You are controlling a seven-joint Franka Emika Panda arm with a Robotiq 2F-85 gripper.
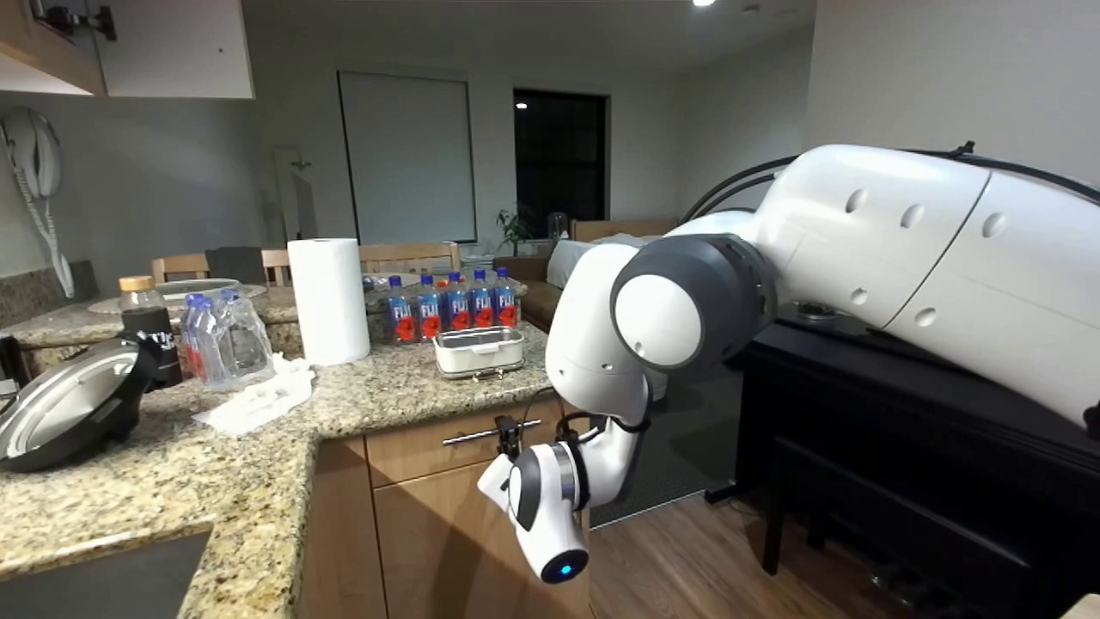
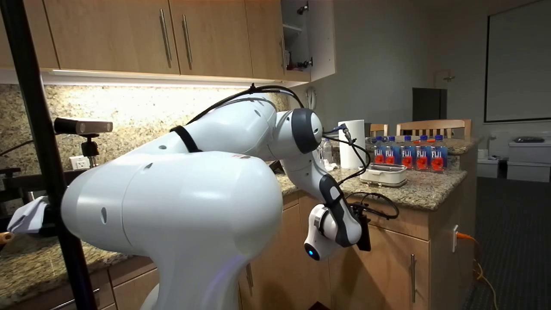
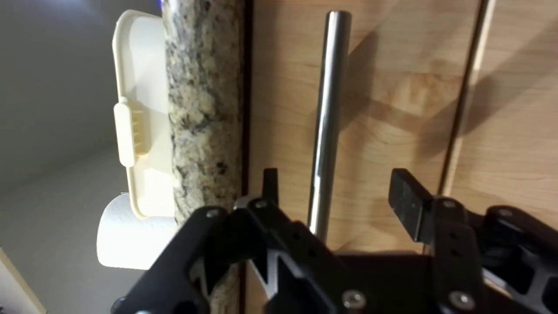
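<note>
In the wrist view a long metal bar handle (image 3: 328, 120) crosses the wooden drawer front (image 3: 408, 94). My gripper is spread around its lower end, one finger on each side. The right finger (image 3: 406, 201) stands well apart from the bar; the left is nearer, with a gap showing between. Nothing is held, and the drawer is closed. From exterior view 1, the handle (image 1: 469, 438) shows beside the wrist, while the fingers are hidden.
Above the drawer juts the granite counter edge (image 3: 201, 115). A cream lunch box (image 1: 479, 352), a paper towel roll (image 1: 330, 304) and several water bottles (image 1: 455, 306) stand on the counter. A cabinet door (image 2: 379, 263) lies below the drawer.
</note>
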